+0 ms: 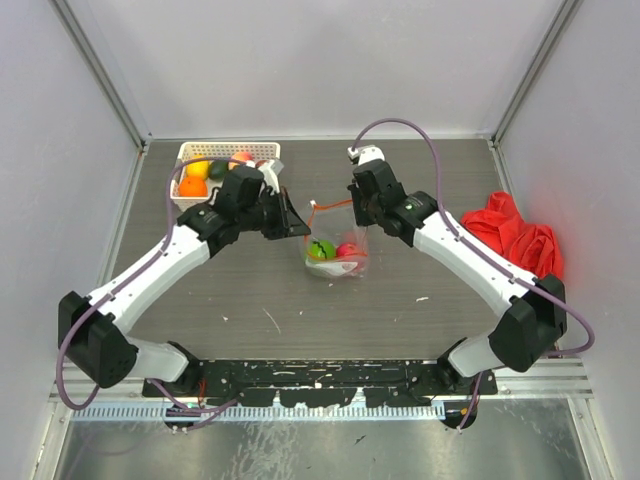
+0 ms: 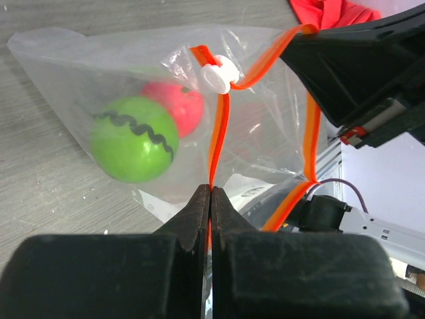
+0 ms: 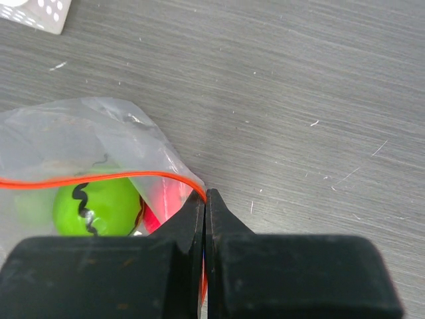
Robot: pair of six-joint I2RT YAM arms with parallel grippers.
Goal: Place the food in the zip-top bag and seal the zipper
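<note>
The clear zip top bag [image 1: 340,272] hangs between my two grippers with its orange-edged mouth spread. Inside it lie a green ball-like food with a dark wavy line [image 2: 133,141] and a pinkish-red one [image 2: 178,105] beside it. My left gripper [image 1: 306,232] is shut on the bag's orange rim [image 2: 218,143] at the left side. On that rim the white slider [image 2: 220,74] shows in the left wrist view. My right gripper [image 1: 358,220] is shut on the orange rim [image 3: 133,175] at the bag's opposite side.
A white basket [image 1: 262,150] with several fruits and vegetables stands at the back left, behind my left arm. A crumpled red cloth [image 1: 516,238] lies at the right edge. The table's front middle is clear.
</note>
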